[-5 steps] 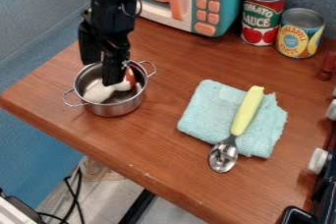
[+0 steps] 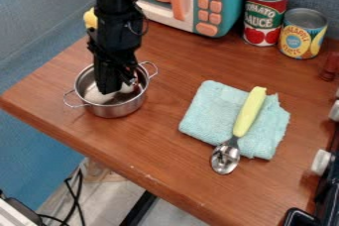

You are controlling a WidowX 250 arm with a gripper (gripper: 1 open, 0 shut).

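My black gripper (image 2: 119,76) is down inside a steel pot (image 2: 117,106) with two side handles on the left part of the table. White items (image 2: 101,93) lie in the pot, partly hidden by the gripper, with a small reddish bit beside them. Whether the fingers are open or shut on something is hard to see. To the right, a yellow-handled spoon (image 2: 244,121) rests on a folded light blue cloth (image 2: 207,111).
At the back are a teal toy microwave (image 2: 217,10) and two cans (image 2: 264,17) (image 2: 302,34). Black and white items (image 2: 312,195) line the right edge. The table's front middle (image 2: 159,151) is clear.
The gripper has shifted slightly and sits lower in the pot, covering more of the white and reddish contents.
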